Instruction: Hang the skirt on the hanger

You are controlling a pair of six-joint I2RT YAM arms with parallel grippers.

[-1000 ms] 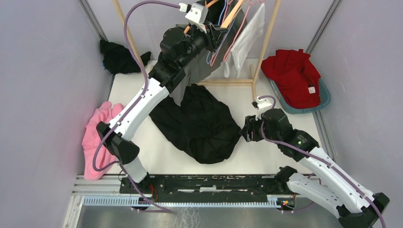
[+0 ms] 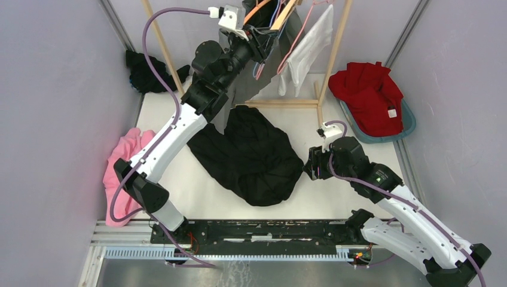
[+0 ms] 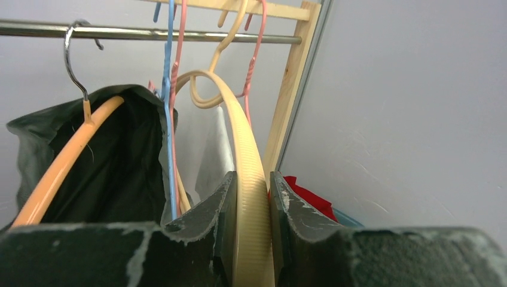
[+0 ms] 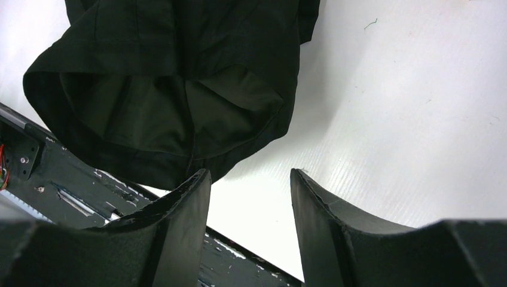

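Observation:
A black garment, seemingly the skirt, lies bunched in the middle of the white table; its open hem shows in the right wrist view. High at the rack, my left gripper has its fingers against both sides of a flat beige hanger, with no gap showing. The hanger's curled hook rises to the metal rail; whether it bears on the rail I cannot tell. Just right of the skirt, my right gripper stands open and empty, its fingertips apart above the table.
Blue and pink hangers, an orange hanger, a dark grey garment and a white cloth crowd the wooden rack. A basin with red cloth stands at right, pink cloth at left. Right of the skirt, the table is bare.
My left gripper and the beige hanger went left. The hanging clothes swung a little. The skirt stays in place and the right arm has hardly moved.

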